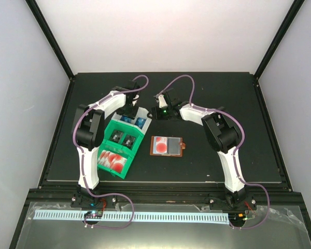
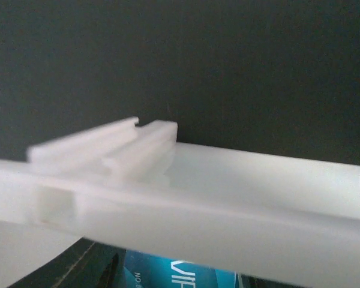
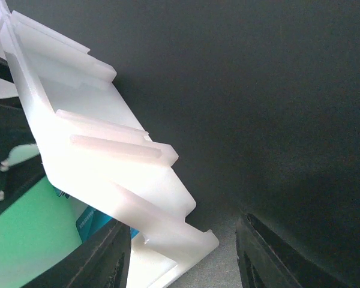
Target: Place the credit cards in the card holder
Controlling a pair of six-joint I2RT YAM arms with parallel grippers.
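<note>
A green and white tiered rack (image 1: 128, 152) stands left of centre, with red-and-white cards (image 1: 112, 161) in front, dark cards (image 1: 122, 138) in the middle and blue cards (image 1: 140, 123) at the white back end. Over that end is my left gripper (image 1: 134, 115); how far its fingers stand apart cannot be made out. In the left wrist view, a white wall (image 2: 258, 234) partly hides a blue card (image 2: 168, 271). My right gripper is open at the rack's white corner, which shows between its fingers; contact is unclear.
A brown-edged flat case (image 1: 183, 146), with a red-and-white card (image 1: 161, 146) on its left half and a grey right half, lies right of the rack. The black table (image 1: 259, 155) is clear on the right.
</note>
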